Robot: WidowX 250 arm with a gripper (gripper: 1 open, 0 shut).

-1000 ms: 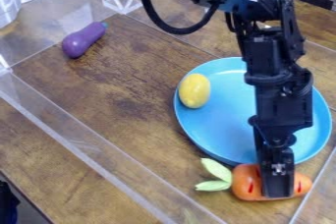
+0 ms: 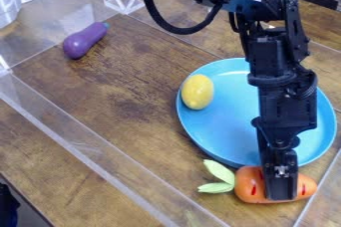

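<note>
An orange carrot (image 2: 250,185) with pale green leaves lies at the bottom right, in front of a blue plate (image 2: 216,136). My black gripper (image 2: 280,185) reaches down over the plate's right side with its fingertips low over the carrot, hiding part of it; the fingers are open around or on it, hard to tell which. A yellow oval object (image 2: 197,92) sits on the plate's left side.
A purple eggplant (image 2: 84,40) lies on the wooden surface (image 2: 94,102) at the upper left. The middle left of that surface is clear. Clear strips run along its left and front edges.
</note>
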